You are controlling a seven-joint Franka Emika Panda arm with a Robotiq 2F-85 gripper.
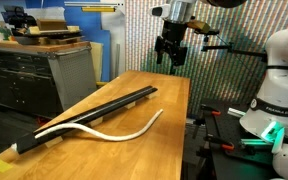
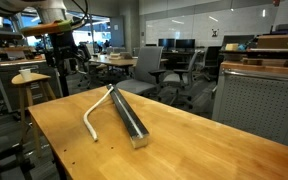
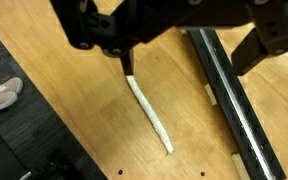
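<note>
A long black channel [image 1: 96, 112] lies across the wooden table. The white cord [image 1: 114, 137] has one end resting on the channel's near end, and the rest curves over the bare tabletop. In the second exterior view the cord [image 2: 90, 118] bends to the left of the channel [image 2: 130, 116]. High above the table's far end, my gripper [image 1: 171, 52] hangs open, clear of both. From the wrist, the dark fingers stand wide apart. Below the gripper, a free stretch of cord [image 3: 151, 115] shows beside the channel [image 3: 246, 125]; the left finger hides part of the cord.
The wooden table [image 2: 204, 150] is bare over a wide area around both objects. A grey cabinet [image 1: 64, 78] with things on top stands behind it. An office chair [image 2: 147, 70] is past the table. Shoes [image 3: 1, 95] show on the floor.
</note>
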